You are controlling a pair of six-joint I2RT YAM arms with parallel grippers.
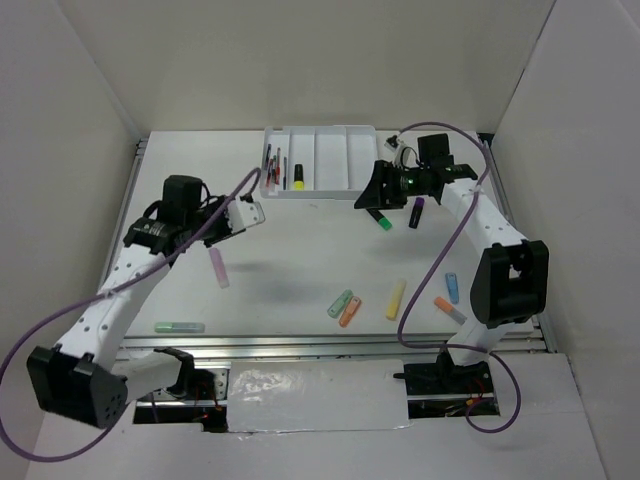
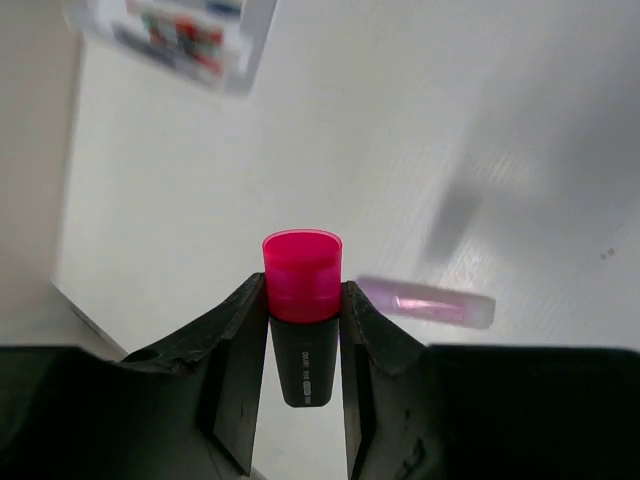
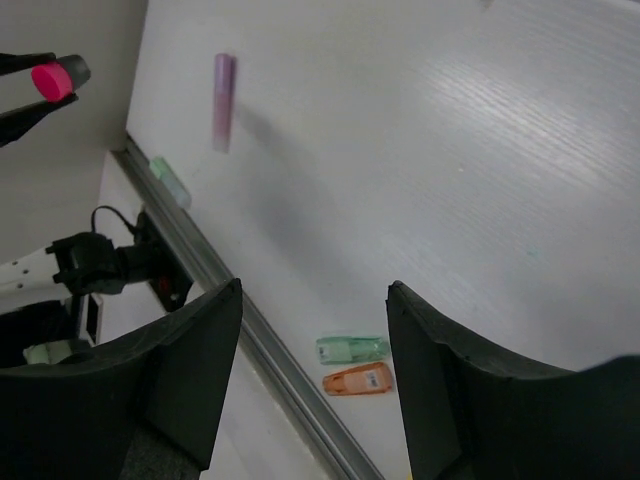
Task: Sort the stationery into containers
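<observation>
My left gripper is shut on a black marker with a pink cap (image 2: 301,270), held raised over the table's left side; a pink pen (image 2: 425,301) lies below it. A white compartment tray (image 1: 331,160) at the back holds several pens and a yellow-black marker (image 1: 298,176). My right gripper is open near the tray's right, empty, above the table. A black-green marker (image 1: 383,222) and a dark purple marker (image 1: 416,212) lie close to it.
Green (image 1: 340,303) and orange (image 1: 349,312) items, a yellow item (image 1: 395,299), a blue one (image 1: 452,288) and an orange one (image 1: 449,310) lie front right. A pale green pen (image 1: 180,327) lies front left. The table's middle is clear.
</observation>
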